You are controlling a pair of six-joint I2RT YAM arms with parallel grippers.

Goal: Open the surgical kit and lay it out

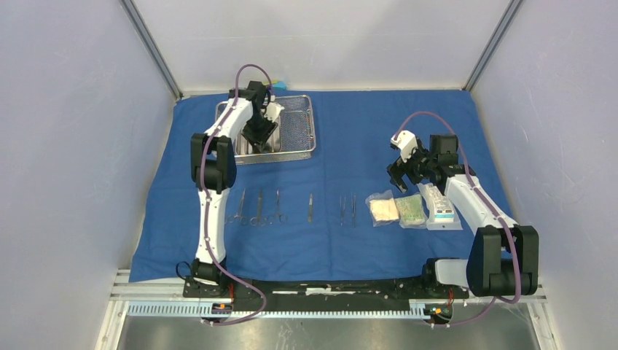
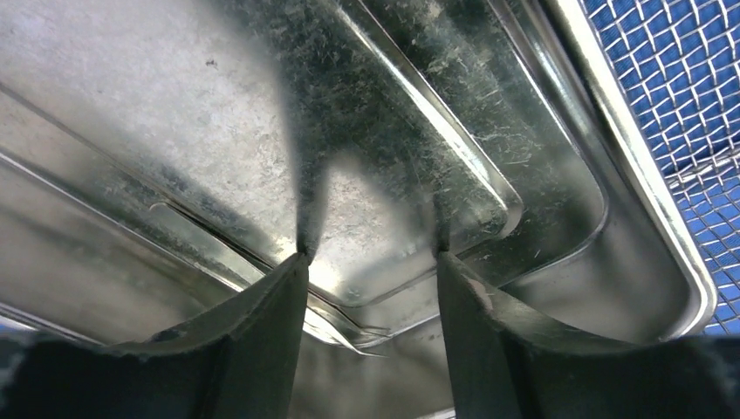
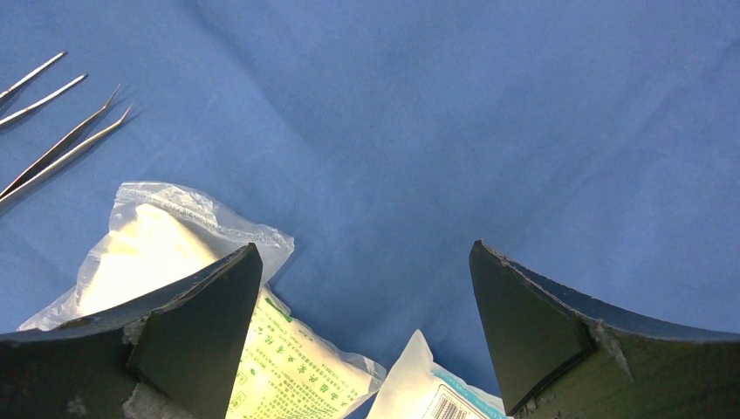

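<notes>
Inside the mesh tray at the back left lies a smaller metal tray. My left gripper hangs over it, partly open, with nothing between its fingertips. A slim metal tweezer-like tool lies in the tray along its edge, partly behind the left finger. My right gripper stands open and empty above the cloth, just behind the packets. On the cloth are scissor-handled instruments, a scalpel-like tool, two tweezers, a cream packet, a green-yellow packet and a white packet.
Blue cloth covers the table, with bare room at the middle back and along the front. The mesh tray's raised rim surrounds the left gripper. A yellow and blue item sits behind the tray.
</notes>
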